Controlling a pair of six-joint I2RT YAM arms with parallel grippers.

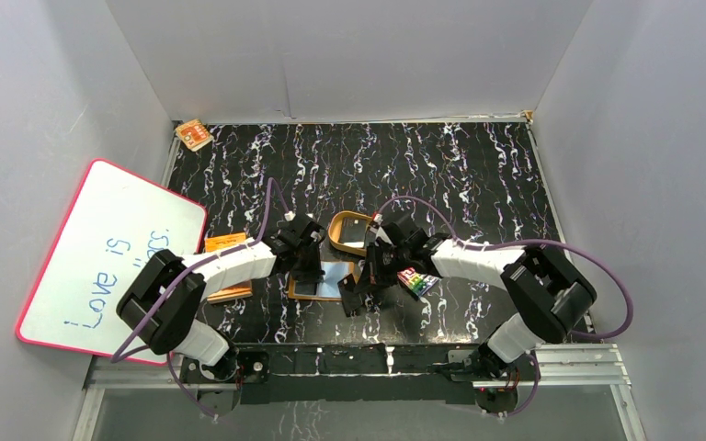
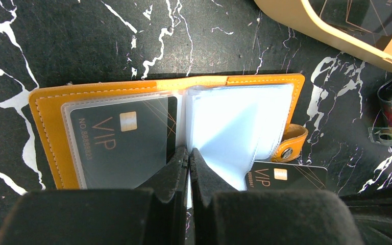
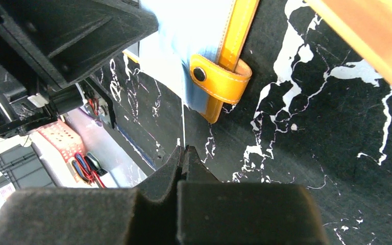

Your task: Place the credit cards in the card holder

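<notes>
The orange card holder (image 2: 46,117) lies open, with one VIP card (image 2: 122,138) inside its left clear sleeve. My left gripper is shut on nothing visible, its tips at the inner edge of the pale clear sleeves (image 2: 235,117). A second dark VIP card (image 2: 291,176) is by the holder's lower right corner, partly behind the sleeves. My right gripper is shut on this card, which shows edge-on as a thin pale line reaching the sleeves beside the snap strap (image 3: 219,79). Whether the card's edge is inside a sleeve I cannot tell.
Just behind the holder stands a yellow-orange tray (image 1: 335,229) with dark cards in it. A colourful packet lies on the right, and an orange stack (image 1: 225,241) sits on the left. The back of the table is clear except for a small orange item at the left corner.
</notes>
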